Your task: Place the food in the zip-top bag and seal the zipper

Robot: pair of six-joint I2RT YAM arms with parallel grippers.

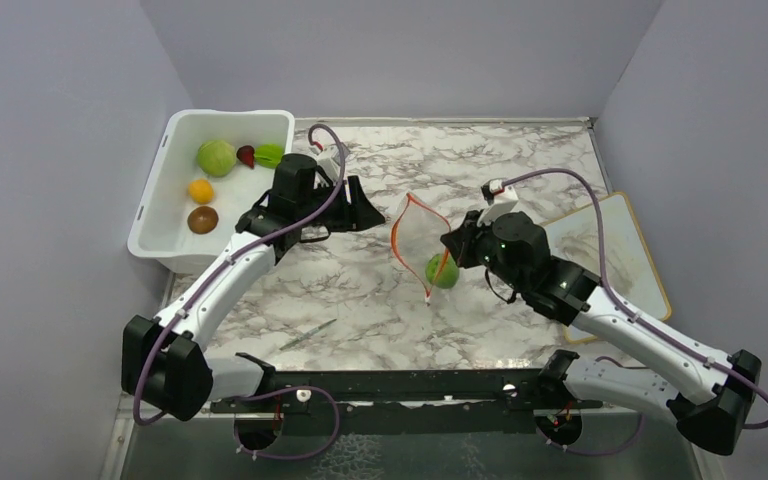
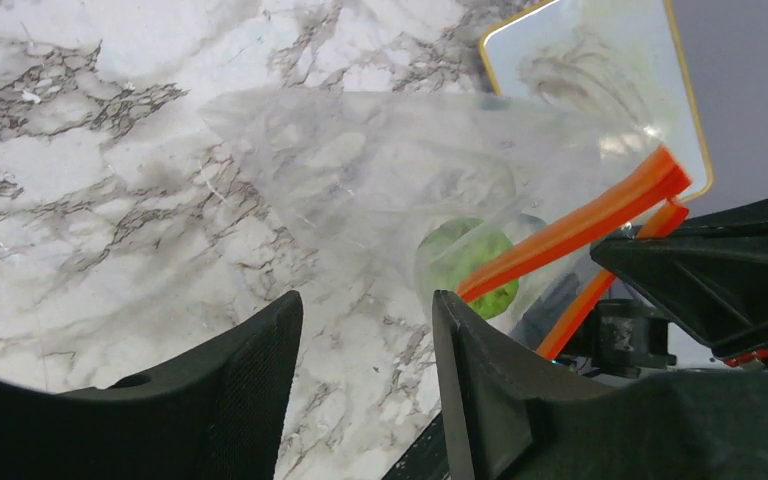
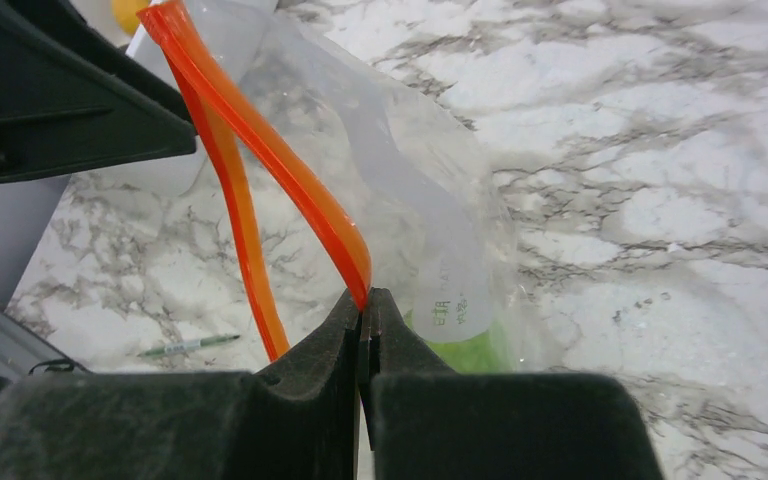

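Note:
A clear zip bag [image 1: 415, 225] with an orange zipper stands on the marble table, a green round food [image 1: 438, 270] inside. My left gripper [image 1: 365, 210] is open, apart from the bag at its left, with nothing between its fingers in the left wrist view [image 2: 365, 320]. My right gripper [image 1: 451, 240] is shut on the zipper edge [image 3: 320, 210] at the bag's right side, as the right wrist view shows.
A white bin [image 1: 165, 180] at the upper left holds several foods. A yellow-edged board [image 1: 620, 240] lies at the right. A pen [image 1: 307, 335] lies near the front left. The table's back is otherwise clear.

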